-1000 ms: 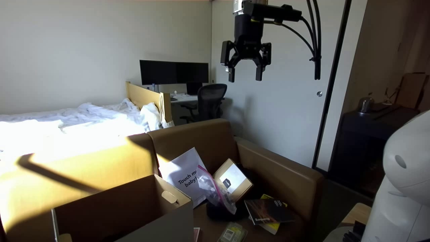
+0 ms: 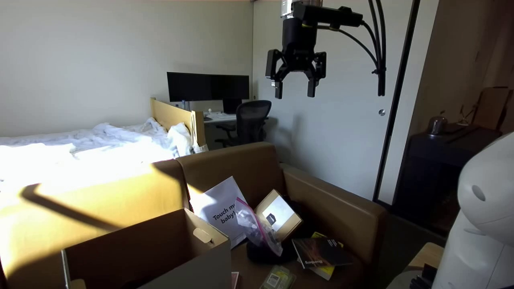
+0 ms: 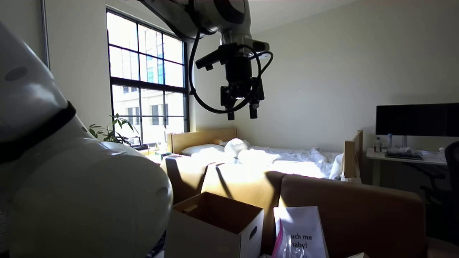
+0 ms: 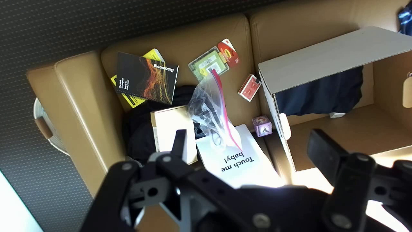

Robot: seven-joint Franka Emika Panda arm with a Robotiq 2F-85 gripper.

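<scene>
My gripper point(image 2: 294, 96) hangs high above the couch, its fingers pointing down and wide apart. It is open, with nothing between the fingers, in both exterior views. In the wrist view, a clear zip bag point(image 4: 208, 104) with a pink seal lies across a white "Touch me baby!" sheet point(image 4: 247, 172). Beside the bag are a light box point(image 4: 175, 129) and a dark Bloomberg booklet point(image 4: 133, 75) over something yellow. A green clear package point(image 4: 208, 62), a red card pack point(image 4: 250, 88) and a small purple box point(image 4: 262, 125) also lie on the couch.
A big open cardboard box point(image 4: 328, 62) stands on the couch with dark cloth point(image 4: 320, 92) inside. The couch's armrest point(image 2: 332, 192) and backrest point(image 2: 226, 166) rise around the items. The air around my gripper is clear.
My gripper has shifted very slightly right and down in exterior view 1, still open. The objects on the couch have not moved.
</scene>
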